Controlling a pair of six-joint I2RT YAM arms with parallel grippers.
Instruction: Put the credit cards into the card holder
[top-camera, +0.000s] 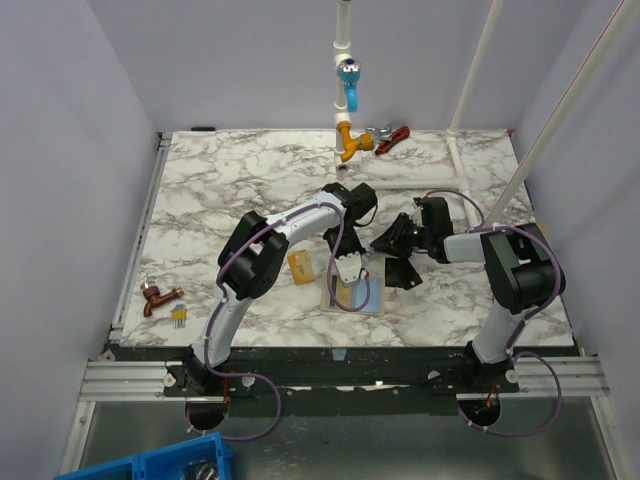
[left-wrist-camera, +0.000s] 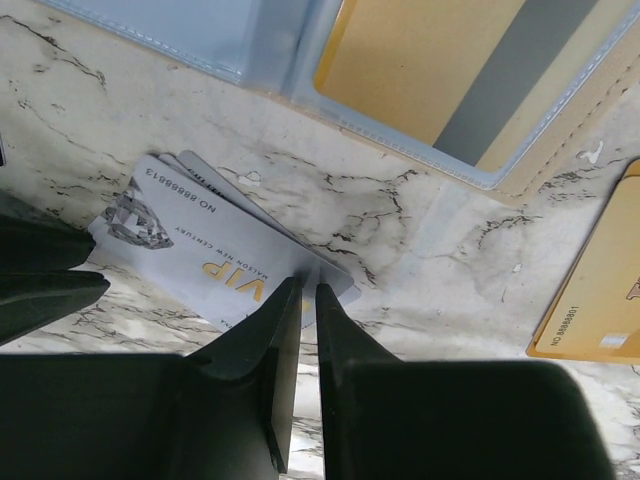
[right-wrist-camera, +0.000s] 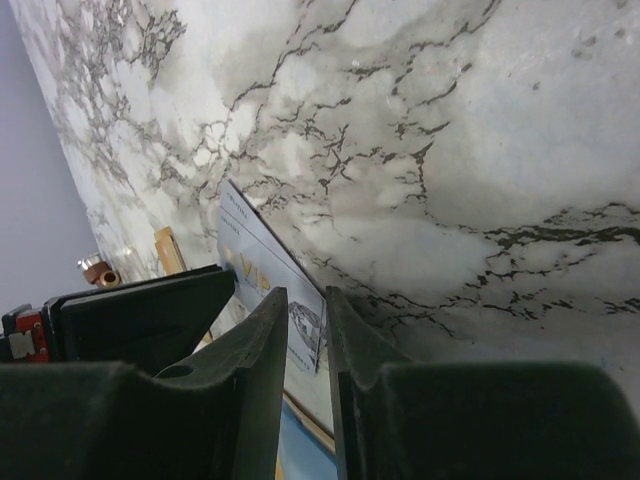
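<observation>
Silver VIP cards (left-wrist-camera: 190, 240) lie stacked on the marble beside the card holder (left-wrist-camera: 230, 30), which has pale blue pockets and a gold card in one. My left gripper is closed down at one end of the silver stack; whether it pinches a card is hard to see. My right gripper is at the stack's other end, fingertips close together at the card's edge. A gold card (left-wrist-camera: 590, 280) lies apart beside the holder; in the top view it is left of it.
A dark flat item (top-camera: 400, 275) lies right of the holder. White pipes with faucets stand at the back. A copper tap (top-camera: 160, 298) lies front left, where the table is mostly clear.
</observation>
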